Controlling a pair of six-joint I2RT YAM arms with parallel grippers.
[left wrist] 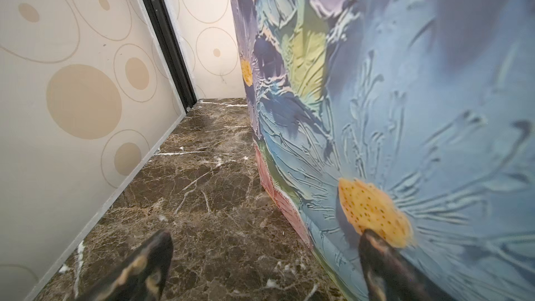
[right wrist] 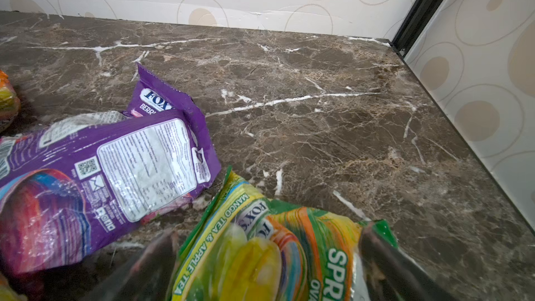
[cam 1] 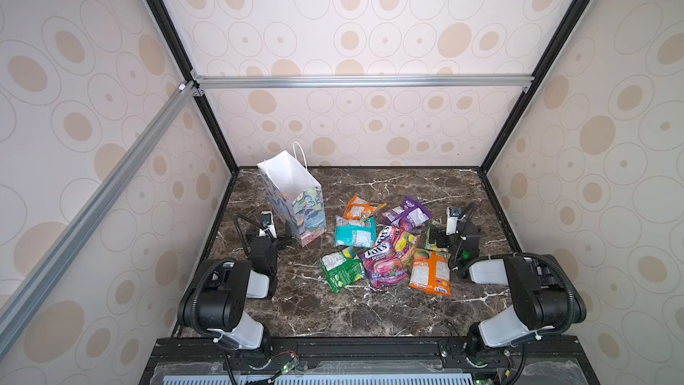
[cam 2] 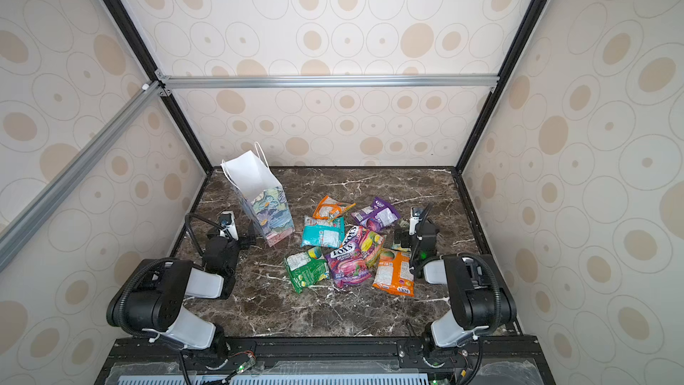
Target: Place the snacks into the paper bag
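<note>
The floral paper bag (cam 1: 299, 210) stands upright and open-topped at the left back, white handles up. My left gripper is open close against its near side, one fingertip in front of the bag's blue wall (left wrist: 445, 150). Right of the bag lie an orange packet (cam 1: 358, 208), a teal packet (cam 1: 354, 234), a green packet (cam 1: 342, 268), a purple packet (cam 1: 407, 214), a pink Fox's packet (cam 1: 388, 260) and a front orange packet (cam 1: 429, 273). A green-yellow mango packet (right wrist: 278, 250) sits between the open fingers of my right gripper; contact cannot be told.
Dark marble table (cam 2: 335, 313) lies clear along the front and behind the packets. Patterned walls close in the left, back and right sides. The packets in the middle lie close together, some overlapping.
</note>
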